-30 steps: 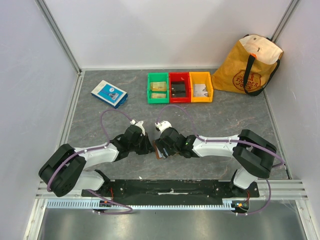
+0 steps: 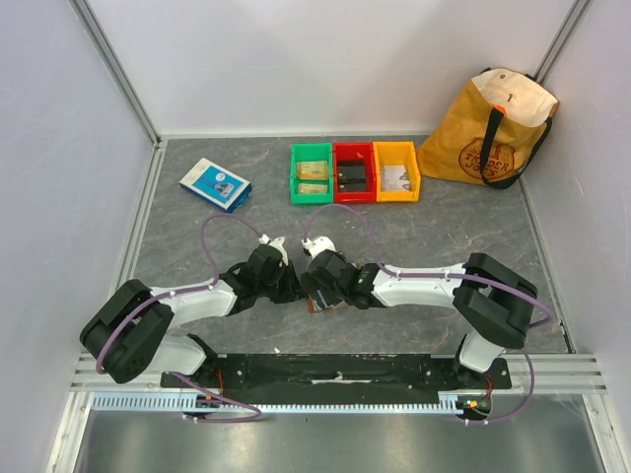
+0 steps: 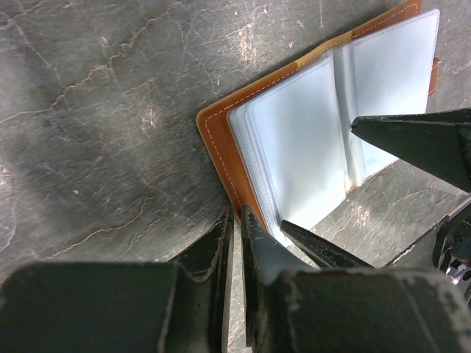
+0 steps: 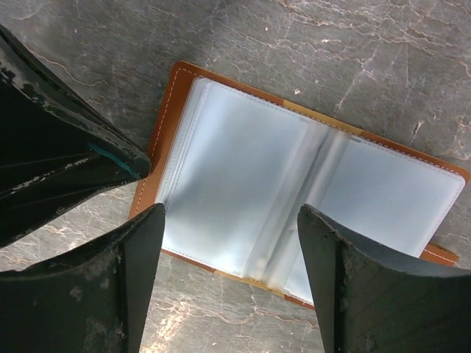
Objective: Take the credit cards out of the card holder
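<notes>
A brown leather card holder with clear plastic sleeves [image 3: 298, 140] lies spread open on the grey table. In the left wrist view my left gripper is shut on the holder's brown leather edge at its near corner. My right gripper is open above the sleeves, its two fingertips apart, with nothing held between them. The sleeves [image 4: 228, 162] look whitish, and I cannot make out separate cards in them. In the top view the arms cover most of the holder [image 2: 320, 305].
Green [image 2: 312, 197], red [image 2: 355, 197] and yellow [image 2: 398, 196] bins stand side by side at the back, with items inside. A blue-and-white box [image 2: 217, 184] lies back left, a tan bag [image 2: 490, 128] back right. Bare table [image 2: 454, 232] shows between.
My right gripper has shifted slightly left over the card holder. The left gripper stays almost in place at the holder's edge.
</notes>
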